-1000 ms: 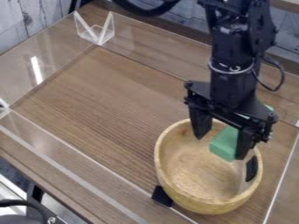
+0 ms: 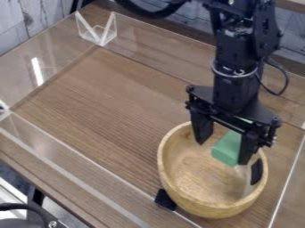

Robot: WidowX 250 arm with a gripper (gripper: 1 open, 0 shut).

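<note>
A black gripper (image 2: 227, 132) hangs over a round, light wooden bowl (image 2: 181, 174) at the lower right. Its fingers stand open, one on either side of a green object (image 2: 229, 150) in the bowl's right part. Whether they touch it is hard to tell. A small dark object (image 2: 255, 174) sits at the bowl's right edge, inside.
A clear V-shaped stand (image 2: 98, 28) stands at the upper left. The wooden table (image 2: 95, 107) is clear on the left. A black piece (image 2: 169, 200) lies by the bowl's lower left.
The arm has shifted very slightly left. A green patch at the right behind the gripper, visible a second ago, is out of sight.
</note>
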